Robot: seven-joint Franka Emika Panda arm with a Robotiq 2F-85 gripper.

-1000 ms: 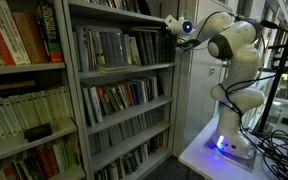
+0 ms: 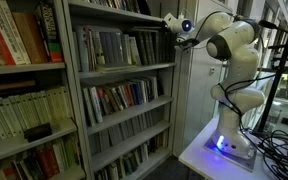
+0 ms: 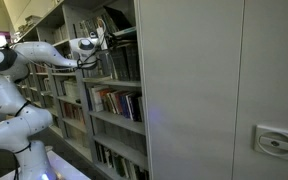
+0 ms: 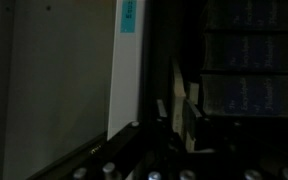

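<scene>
My gripper (image 2: 171,25) is up at the right end of the bookcase's upper shelf, reaching in from the right. In exterior view 2 the gripper (image 3: 108,40) is at the top shelves beside the pale wall panel. The wrist view is very dark. There the gripper points into the shelf, with a thin pale upright strip (image 4: 179,84) in line with its fingers. I cannot tell whether the fingers touch it or how far apart they stand. Right of it is a row of dark books (image 4: 252,48) with faint spine lettering.
A pale upright panel (image 4: 126,75) with a blue label stands close on the gripper's left. More books (image 2: 124,97) fill the shelves below. The white table (image 2: 209,160) under the arm looks mostly clear, and cables (image 2: 279,150) lie right of the base.
</scene>
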